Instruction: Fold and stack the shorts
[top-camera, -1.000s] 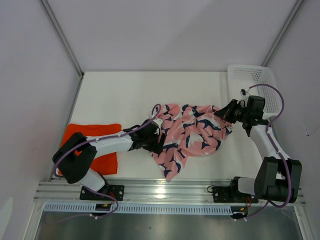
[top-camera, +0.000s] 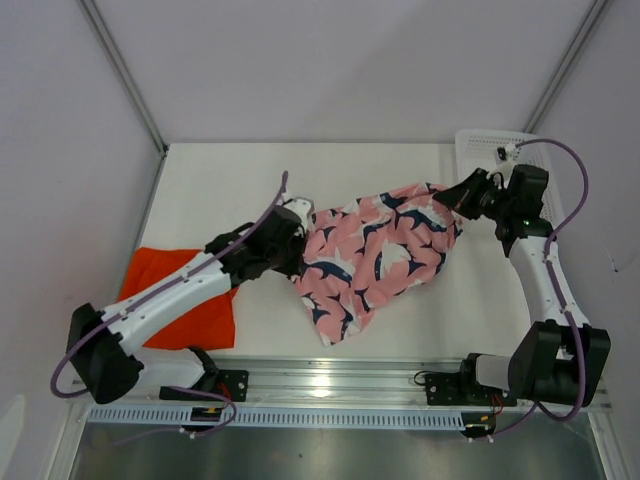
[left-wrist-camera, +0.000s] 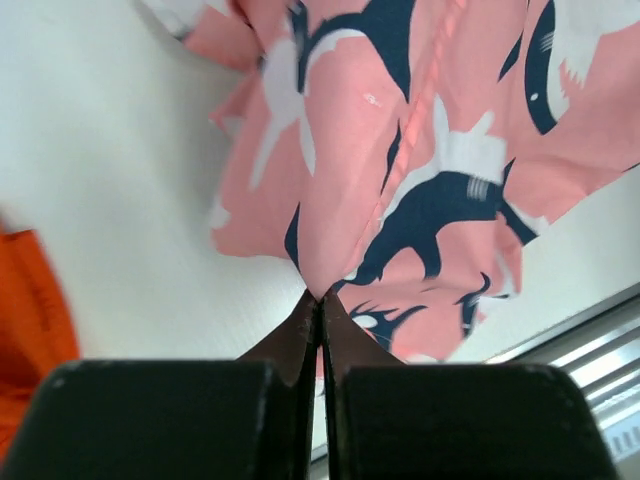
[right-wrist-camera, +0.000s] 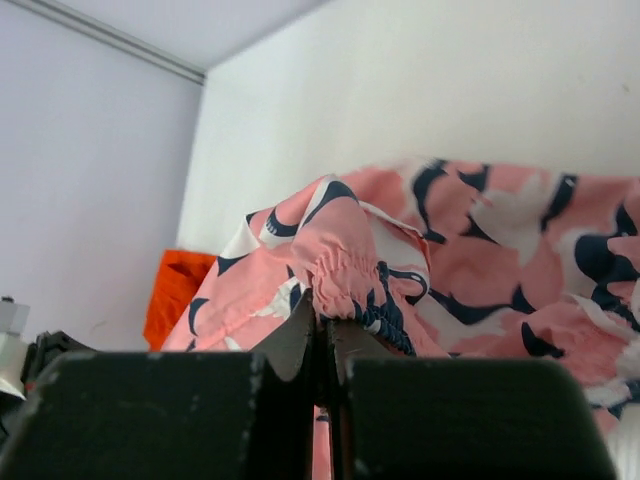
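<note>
Pink shorts (top-camera: 380, 250) with white and navy shapes hang partly raised between my two grippers, lower part on the table. At their left edge my left gripper (top-camera: 295, 262) is shut on the fabric; in the left wrist view the pinched cloth (left-wrist-camera: 340, 200) runs into its fingertips. My right gripper (top-camera: 450, 198) is shut on the upper right corner, where the right wrist view shows a gathered, elastic-looking band (right-wrist-camera: 340, 280) at the fingertips.
An orange folded cloth (top-camera: 180, 320) lies at the left of the white table (top-camera: 230, 175). A white basket (top-camera: 490, 145) stands at the back right. The table's back left is clear.
Both grippers have lifted and moved toward the back, the shorts rising with them. The left gripper, open earlier, is now shut on the cloth.
</note>
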